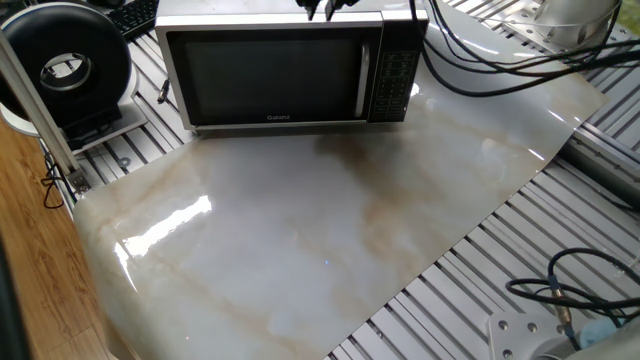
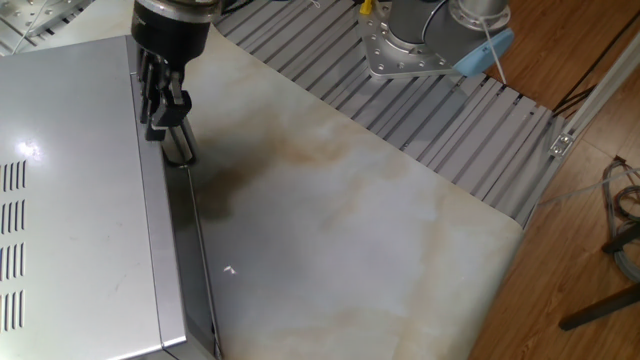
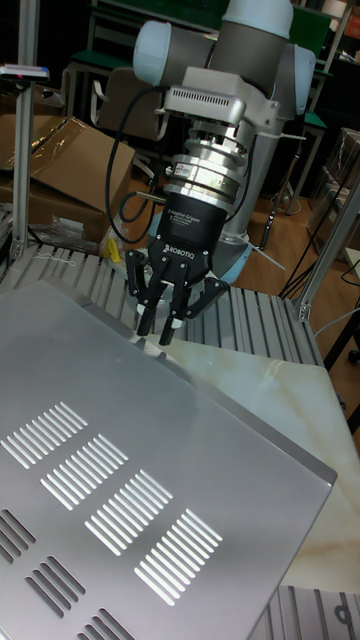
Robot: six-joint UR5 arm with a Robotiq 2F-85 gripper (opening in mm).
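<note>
A silver microwave (image 1: 290, 70) with a dark glass door stands closed at the back of the table. Its upright door handle (image 1: 362, 80) is at the right of the door, beside the keypad. My gripper (image 1: 320, 10) shows only its black tips at the top edge of that view, left of the handle. In exterior view 2 the gripper (image 2: 167, 118) hangs over the front top edge near the handle (image 2: 182, 148). From behind, the gripper (image 3: 156, 333) points down by that edge, its fingers part open with a narrow gap. I see nothing held; contact with the handle cannot be judged.
The marbled sheet (image 1: 270, 230) before the microwave is bare. Black cables (image 1: 520, 70) loop at the right. A black round object (image 1: 65, 70) on a stand is left of the microwave. Slatted metal table (image 1: 470, 270) shows around the sheet.
</note>
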